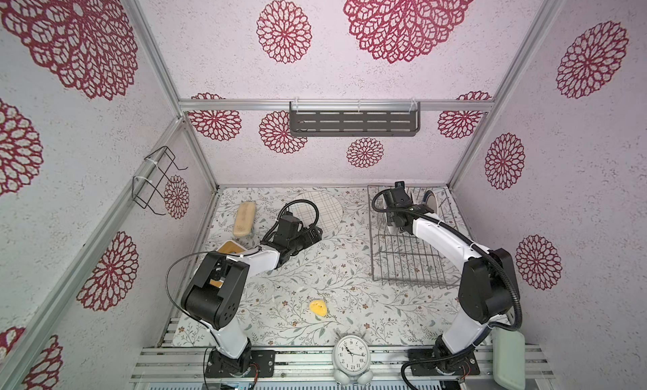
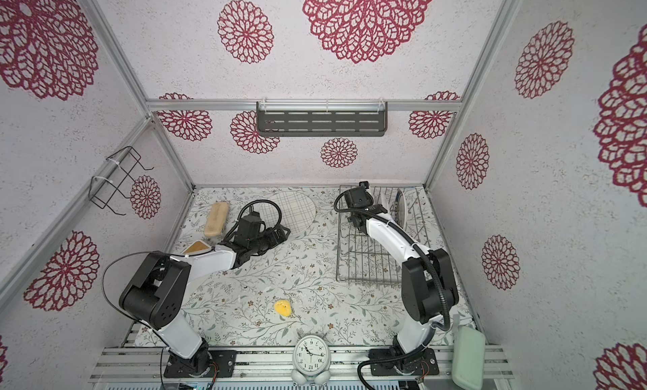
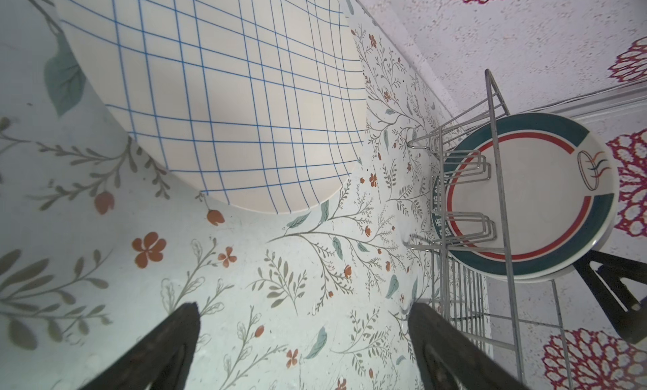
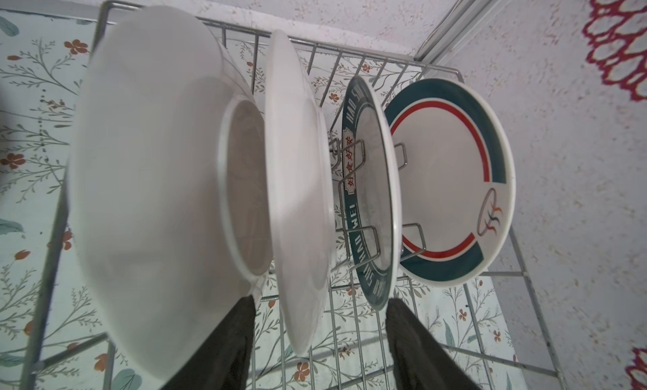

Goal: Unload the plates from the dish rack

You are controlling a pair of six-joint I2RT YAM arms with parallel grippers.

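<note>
The wire dish rack (image 1: 376,268) stands at the back right, holding several upright plates. In the right wrist view a large white bowl (image 4: 148,188), a narrow white plate (image 4: 296,188) and teal-rimmed plates (image 4: 444,181) show. My right gripper is over the rack, its parted fingertips just in front of the narrow white plate's lower edge; whether it touches is unclear. My left gripper stands open, nothing between its fingers, beside the white grid-patterned round piece (image 3: 236,100) on the table at the back middle.
A beige sponge (image 1: 244,218) and an orange container (image 1: 230,247) lie at the left. A yellow item (image 1: 318,307) lies near the front, beside a clock (image 1: 351,355). The middle of the table is clear.
</note>
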